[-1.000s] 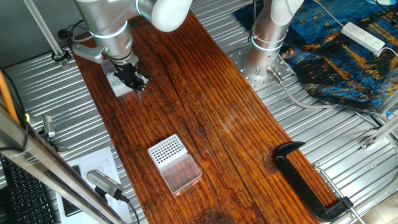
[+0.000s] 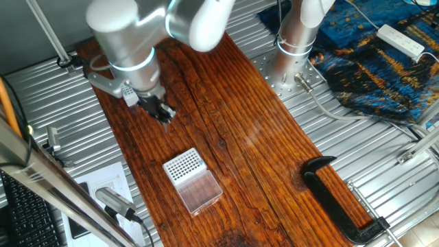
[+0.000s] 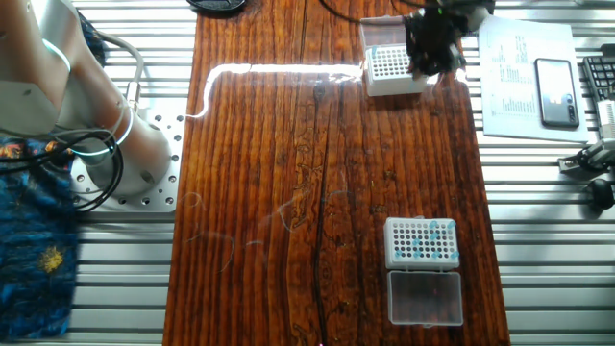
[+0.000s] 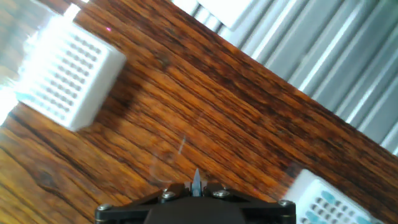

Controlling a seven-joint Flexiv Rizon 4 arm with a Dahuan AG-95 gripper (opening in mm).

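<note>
My gripper (image 2: 165,126) hangs above the wooden table, between two white racks. Its black fingers come together at one small, thin blue-grey tip, held between them. One rack (image 4: 69,74) has rows of holes that look empty. It stands to the left in the wrist view, with its clear lid (image 2: 201,191) folded open. Blue pieces sit in some holes of the other rack (image 3: 421,240), whose clear lid (image 3: 424,297) also lies open. In exterior view 1 that second rack is mostly hidden behind the arm.
A black clamp (image 2: 337,199) grips the table's edge. The robot's base (image 2: 287,68) stands on the opposite side from a phone (image 3: 556,93) on paper. Mid-table wood is clear.
The arm and gripper have moved right and toward the front in exterior view 1, closer to the rack in front. The rack with the open lid in front has stayed put.
</note>
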